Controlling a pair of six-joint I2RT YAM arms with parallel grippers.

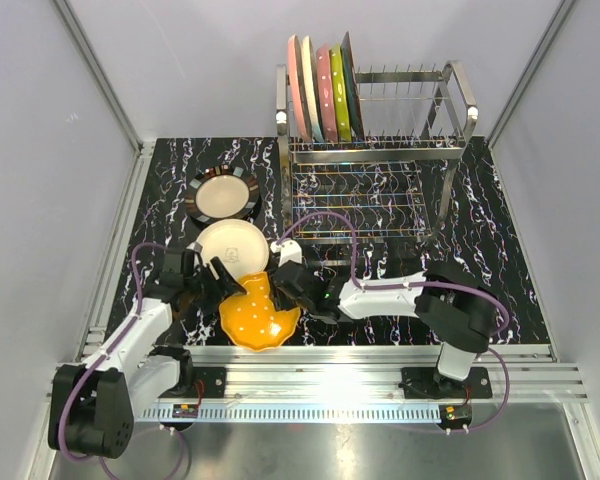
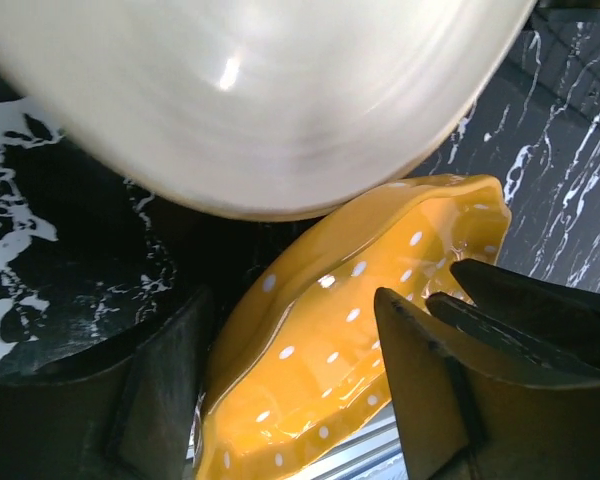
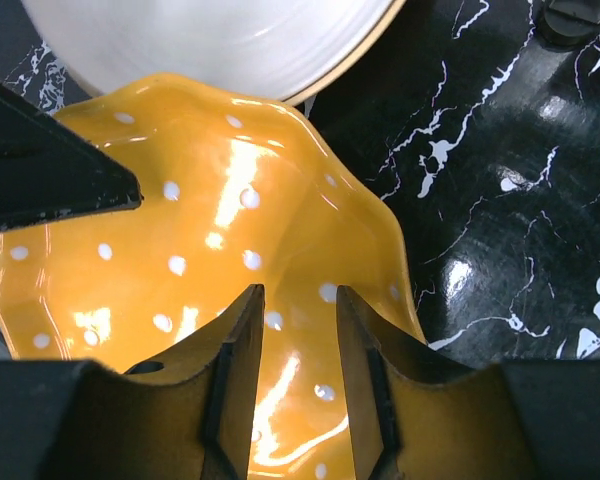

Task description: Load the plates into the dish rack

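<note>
An orange plate with white dots and wavy rim [image 1: 250,322] lies on the dark marble top. My left gripper [image 1: 227,280] is at its upper-left edge; in the left wrist view its fingers stand apart by the rim. My right gripper [image 1: 280,293] is at the plate's right side, shut, with its fingertips close together over the dotted surface [image 3: 180,290]; whether they pinch it is unclear. A cream plate [image 1: 233,242] lies just behind the orange one, and a striped dark-rimmed plate [image 1: 195,200] further back.
The metal dish rack [image 1: 370,155] stands at back right, several colored plates [image 1: 342,95] upright in its upper left, lower tier empty. Marble surface is bare to the rack's right.
</note>
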